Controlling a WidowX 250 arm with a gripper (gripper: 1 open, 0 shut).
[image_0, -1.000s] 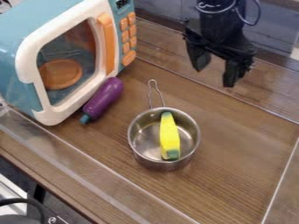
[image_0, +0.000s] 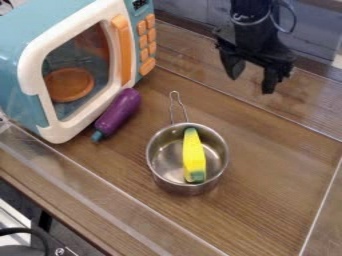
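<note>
A black gripper (image_0: 255, 72) hangs over the back right of the wooden counter, its two fingers spread apart with nothing visible between them. Below and toward the front, a small steel pot (image_0: 171, 165) with a wire handle holds a yellow corn-like toy (image_0: 194, 152) with a green end. A purple toy eggplant (image_0: 116, 112) lies left of the pot, beside a light-blue and white toy microwave (image_0: 59, 123).
Bare counter (image_0: 274, 180) fills the right and middle. A pale wall runs along the back. The counter's front edge is at the lower left, with dark items and a cable below it.
The gripper has risen slightly, toward the back of the counter. The pot, toy inside it, eggplant and microwave are unchanged.
</note>
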